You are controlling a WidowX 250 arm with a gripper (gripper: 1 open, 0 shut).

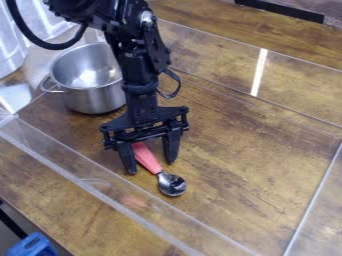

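A spoon with a pink handle (147, 158) and a metal bowl end (171, 184) lies on the wooden surface, angled toward the lower right. The black gripper (150, 155) is down over the handle, its two fingers apart on either side of it, close to the surface. The upper end of the handle is hidden beneath the gripper body.
A steel pot (83, 90) stands behind and left of the arm. Clear panels edge the work surface (254, 150). A blue object (34, 246) is at the bottom left corner. The right of the surface is clear.
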